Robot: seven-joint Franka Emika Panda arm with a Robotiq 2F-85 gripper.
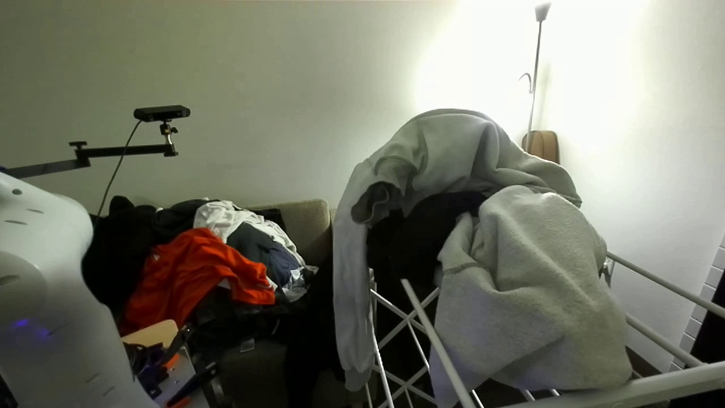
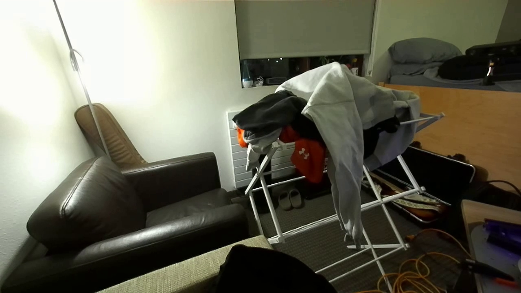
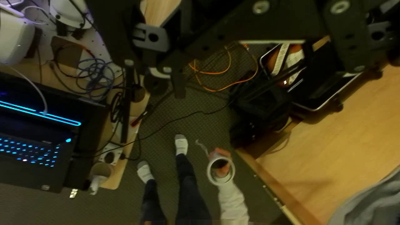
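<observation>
In the wrist view my gripper spans the top of the picture, its dark fingers (image 3: 180,84) wide apart. Only the floor and distant things show between them. A grey sweatshirt (image 1: 452,139) is draped over a white drying rack (image 1: 445,353), with one sleeve hanging down. Beside it hangs a fleecy light-grey garment (image 1: 537,292). On the rack's far end, a dark garment (image 2: 273,114) and a red one (image 2: 308,158) show in exterior view 2. My gripper is outside both exterior views; only the white arm (image 1: 41,272) appears at the left.
A person's hand holds a white VR controller (image 3: 221,170) below my gripper. A laptop (image 3: 33,150) and cables crowd the desk (image 3: 112,180). An open suitcase (image 3: 318,82) lies on the floor. Clothes, including an orange garment (image 1: 197,272), are heaped on the sofa (image 1: 309,228).
</observation>
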